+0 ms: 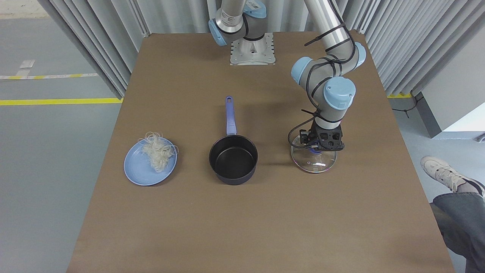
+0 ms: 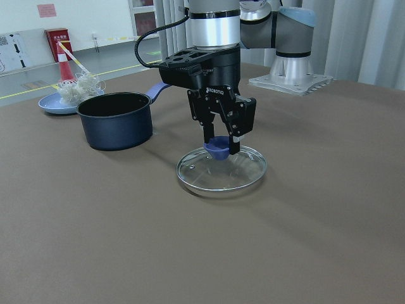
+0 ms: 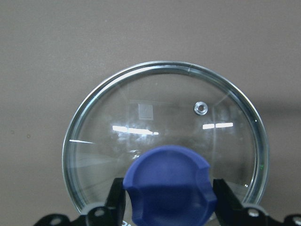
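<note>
A clear glass lid (image 1: pixel 313 161) (image 2: pixel 215 174) (image 3: pixel 113 108) with a blue knob (image 2: pixel 217 149) (image 3: pixel 169 186) is at the table's right-middle, low on or just at the tabletop. My gripper (image 2: pixel 220 140) is directly over it, its two fingers on either side of the knob; whether they grip it firmly I cannot tell. Left of the lid stands a dark saucepan (image 1: pixel 232 163) (image 2: pixel 115 126) with a blue handle (image 1: pixel 230 116), empty inside. Further left, a blue plate (image 1: pixel 136 168) holds a tangle of pale strands (image 1: pixel 157 150).
My own arm (image 1: pixel 252 52) stands at the back of the table (image 1: pixel 245 218). The front half of the table is clear. A person's leg (image 1: pixel 459 223) is beside the right edge.
</note>
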